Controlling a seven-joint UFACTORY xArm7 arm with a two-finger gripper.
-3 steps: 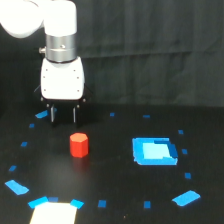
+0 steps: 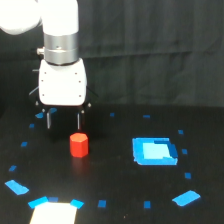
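Note:
A red block (image 2: pixel 79 146) sits on the dark table, left of the middle. My gripper (image 2: pixel 63 121) hangs from the white hand just above and a little to the left of the block in the picture. Its dark fingers stand apart, and nothing shows between them. How far the fingers are from the block in depth is hard to judge. To the right lies a square blue tray (image 2: pixel 137 150) with a white patch inside, and no block is in it.
Blue tape pieces (image 2: pixel 17 187) and small blue marks dot the table. A pale square (image 2: pixel 53 213) lies at the front left edge. Between the block and the tray the dark surface is clear.
My gripper has come down slightly, and its fingers look farther apart than before. The red block and the blue tray have stayed where they were.

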